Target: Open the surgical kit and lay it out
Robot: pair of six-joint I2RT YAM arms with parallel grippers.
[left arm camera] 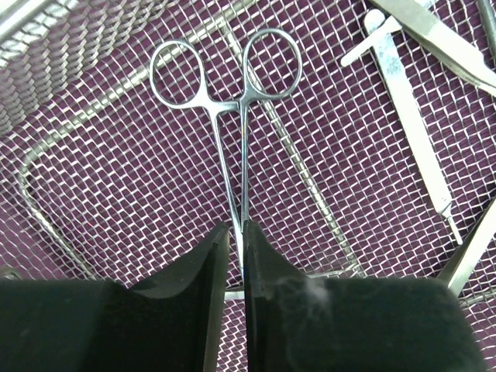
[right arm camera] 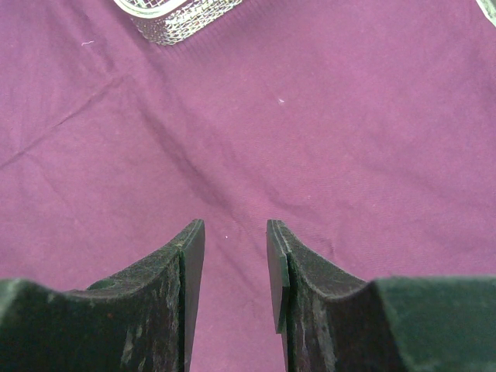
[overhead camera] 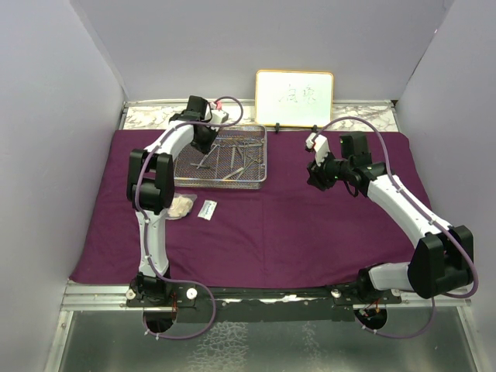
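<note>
The wire mesh tray (overhead camera: 256, 174) holds several steel instruments. In the left wrist view, ringed forceps or scissors (left arm camera: 225, 106) lie with their tips at my left gripper, whose fingers are close together around the thin shanks; whether they grip is unclear. Other instruments, including a flat steel handle (left arm camera: 407, 116), lie to the right. My right gripper is open and empty over bare purple cloth, right of the tray.
A pouch with pale contents (overhead camera: 180, 205) and a white packet (overhead camera: 207, 209) lie in front of the tray. A whiteboard (overhead camera: 294, 98) stands at the back. The cloth's middle and right are clear.
</note>
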